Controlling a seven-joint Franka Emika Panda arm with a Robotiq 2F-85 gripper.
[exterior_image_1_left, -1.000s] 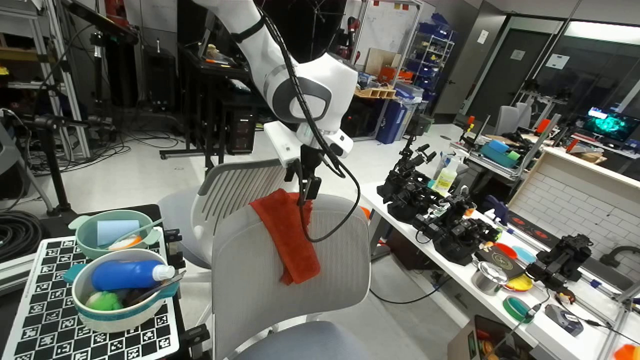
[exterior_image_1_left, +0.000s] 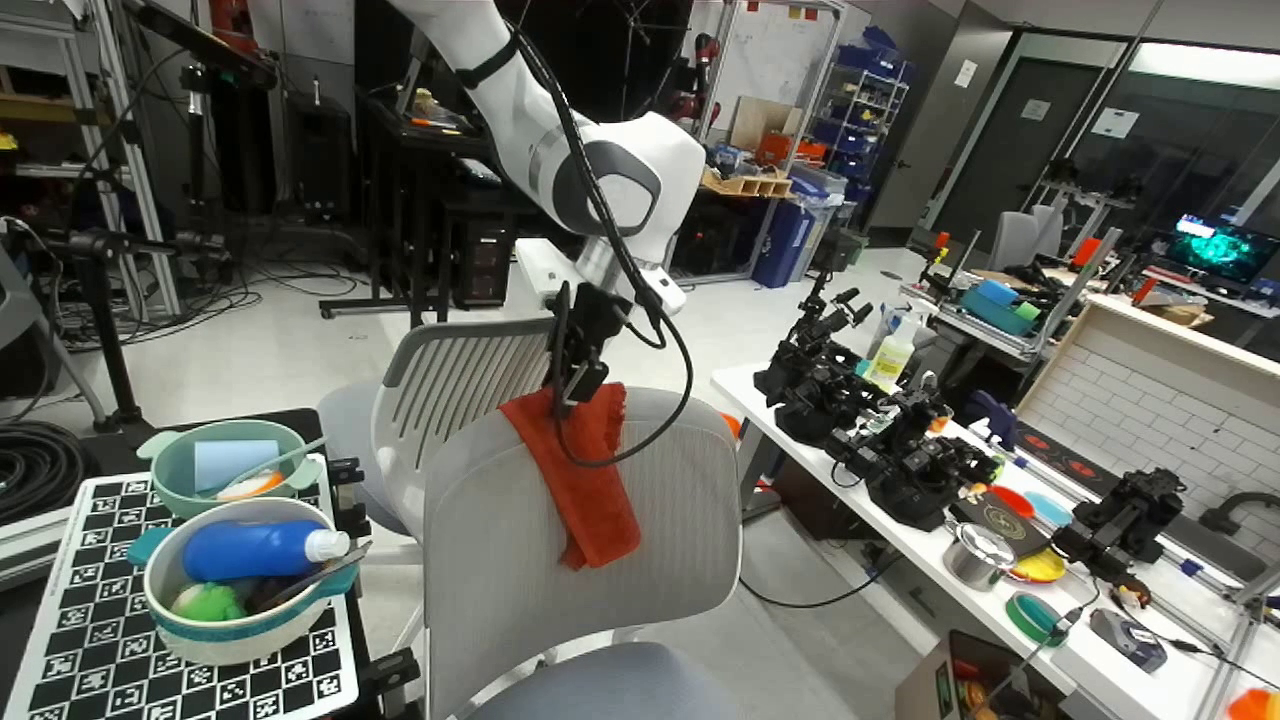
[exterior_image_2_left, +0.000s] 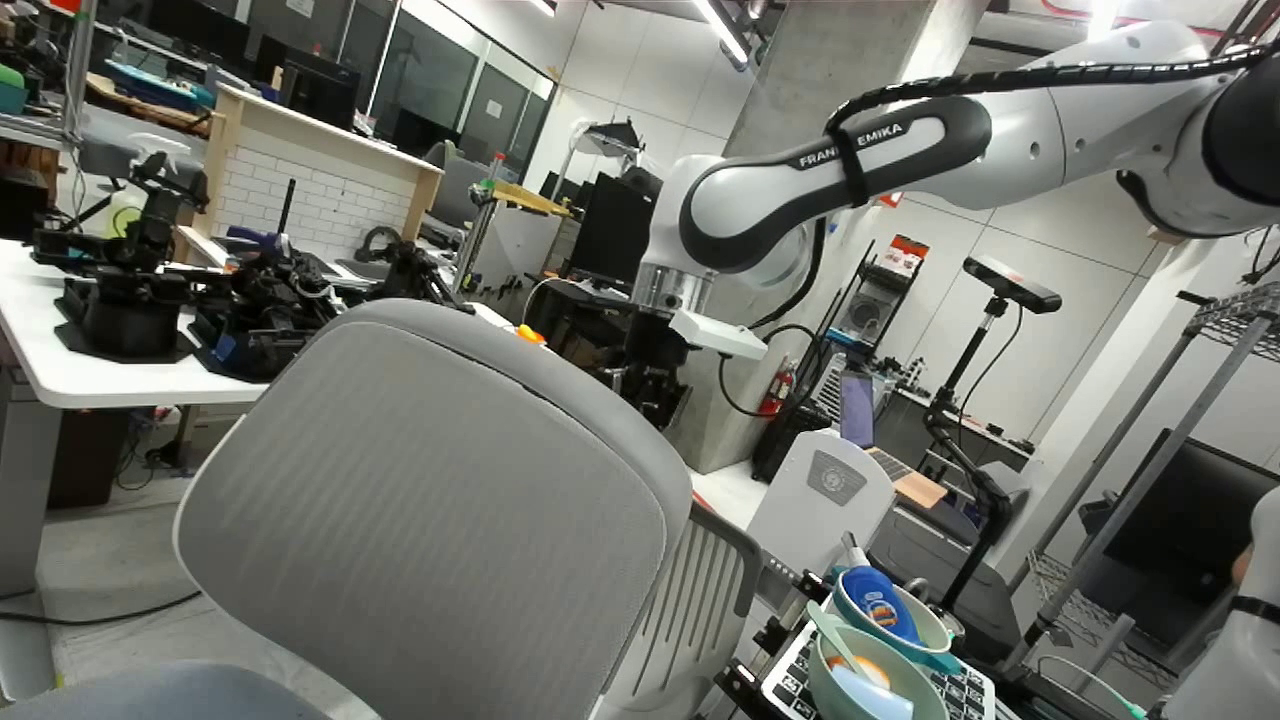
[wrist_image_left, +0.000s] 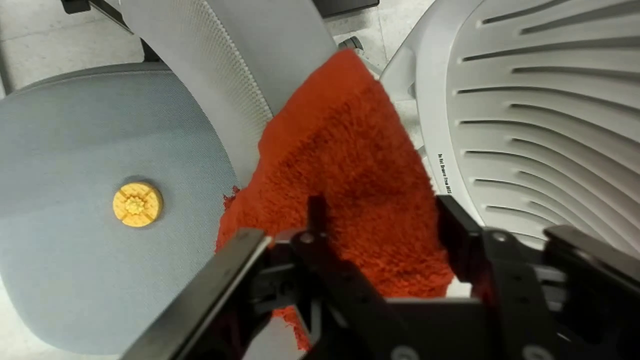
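A red towel (exterior_image_1_left: 588, 480) hangs over the top edge of a grey chair back (exterior_image_1_left: 504, 552). In the wrist view the towel (wrist_image_left: 360, 162) fills the middle, its fuzzy side up. My gripper is above it with the fingers (wrist_image_left: 316, 219) apart; red cloth shows in the gap, but whether it lies between the fingers or just below them I cannot tell. From exterior view 1, the gripper (exterior_image_1_left: 582, 382) overlaps the towel's upper part at the chair's top. The chair back hides most of the towel in exterior view 2, where the dark gripper (exterior_image_2_left: 651, 390) stands behind its edge.
A second, slatted chair (wrist_image_left: 540, 120) stands close beside the towel. On a blue-grey seat (wrist_image_left: 90, 270) lies a round yellow piece (wrist_image_left: 137, 204). Two bowls, a green bowl (exterior_image_1_left: 174, 462) and a white bowl (exterior_image_1_left: 228, 642), hold several items on a patterned board (exterior_image_1_left: 72, 636).
The arm and gripper have shifted left in exterior view 1, from the towel's right edge to over its upper part. The towel's hanging part looks the same.
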